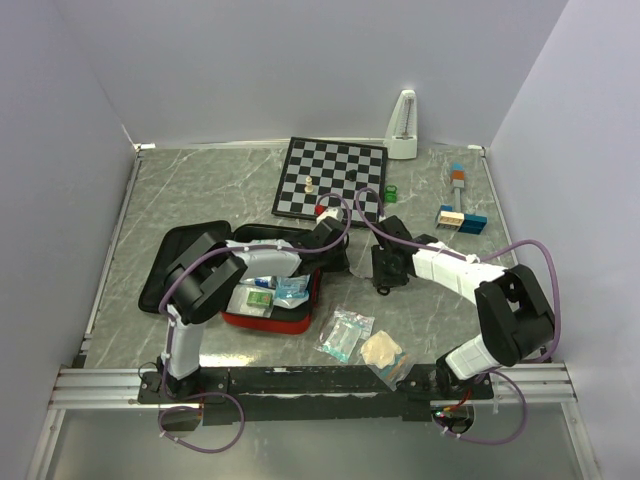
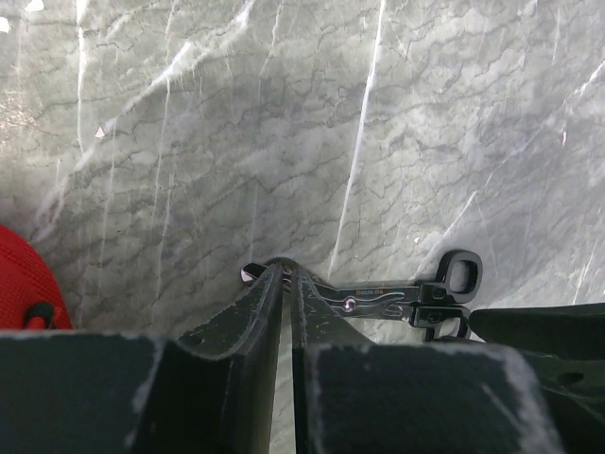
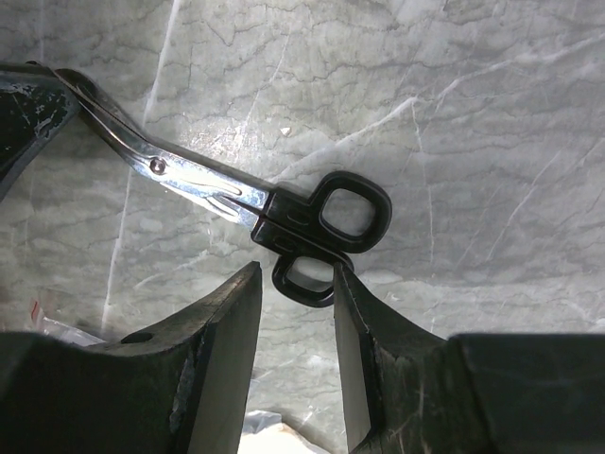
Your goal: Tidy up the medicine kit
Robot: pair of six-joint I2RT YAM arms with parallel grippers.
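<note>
Black-handled scissors (image 3: 284, 222) with bent metal blades lie on the grey marble table. In the left wrist view, the scissors (image 2: 378, 301) pass beneath my left gripper, whose fingers stand a narrow gap apart over the blade end. My right gripper is partly open at the handle loops, one loop showing between its fingertips; whether they touch it cannot be told. From above, only a handle loop (image 1: 384, 291) shows under the right gripper (image 1: 381, 284). The red and black medicine kit (image 1: 265, 324) lies open at left, holding several packets, partly hidden by my left arm.
Two clear packets lie in front: one with pale contents (image 1: 345, 333), one with a beige item (image 1: 382, 350). Behind are a chessboard (image 1: 345, 170), a white metronome (image 1: 403, 125) and a small green object (image 1: 391, 194). A blue toy (image 1: 472, 224) stands back right.
</note>
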